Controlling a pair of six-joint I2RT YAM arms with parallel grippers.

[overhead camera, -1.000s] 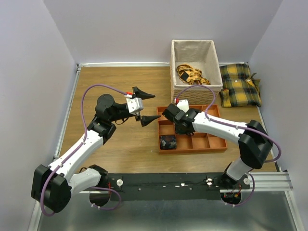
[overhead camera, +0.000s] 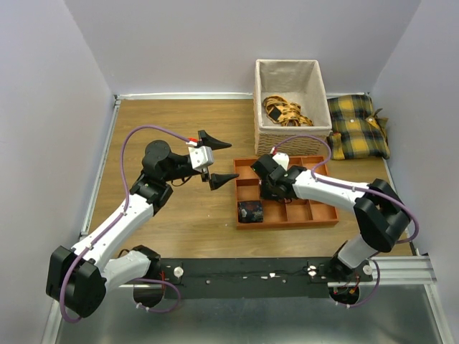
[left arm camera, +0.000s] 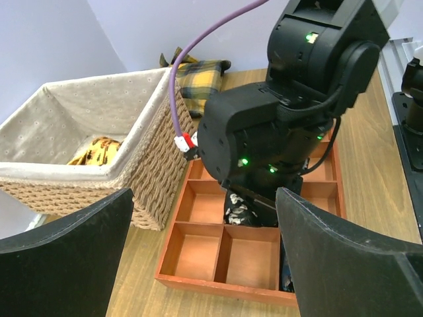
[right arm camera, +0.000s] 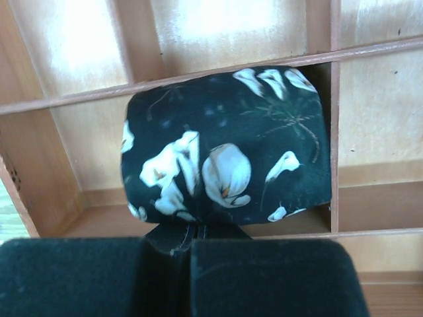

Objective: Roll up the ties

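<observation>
A black tie with white lilies (right arm camera: 225,145), rolled into a wide bundle, sits in a compartment of the wooden divided box (overhead camera: 301,221). My right gripper is shut at its near edge, no tie visible between the fingers; its arm hides much of the box from above. A dark bundle (overhead camera: 249,211) fills the box's front-left compartment. My left gripper (overhead camera: 226,161) stands open left of the box, above the bare wood. A yellow-and-black tie (overhead camera: 285,113) lies in the wicker basket.
The wicker basket (overhead camera: 287,143) stands behind the box. A folded plaid cloth (overhead camera: 358,136) lies right of it. The wooden surface at the left and centre is clear.
My right gripper and its arm have shifted slightly to the right over the box. The left arm has stayed still.
</observation>
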